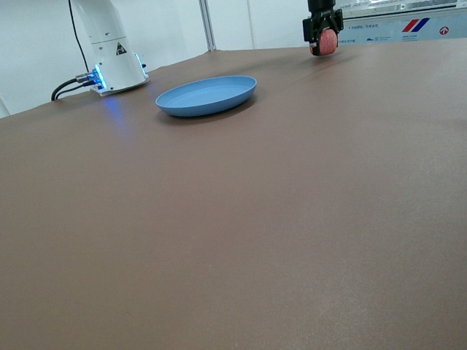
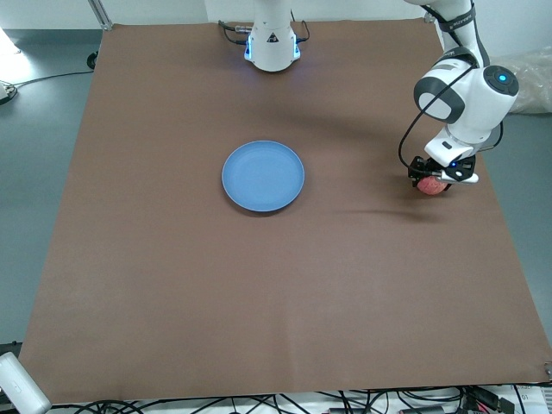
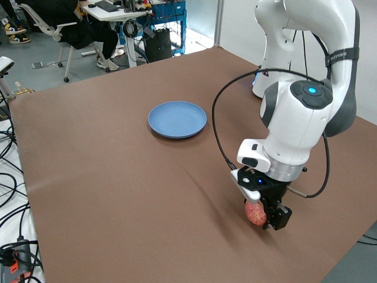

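Note:
A round red object [image 2: 431, 185], mottled pink in the right view [image 3: 255, 213], is held in my gripper [image 1: 324, 42] at the right side of the brown table, low over or at its surface; whether it touches the table is unclear. The gripper's black fingers are shut around it, one on each side, partly hidden by the wrist in the left and right views. An empty blue plate [image 2: 263, 175] lies on the middle of the table [image 2: 259, 293], to the left of the gripper in the left view, with clear space between them.
My white arm base [image 2: 272, 52] with cables stands at the back edge in the left view. Cables run along the outside of the table's edge. The rest of the tabletop is bare. A plastic bag [image 2: 530, 82] lies beyond the right edge.

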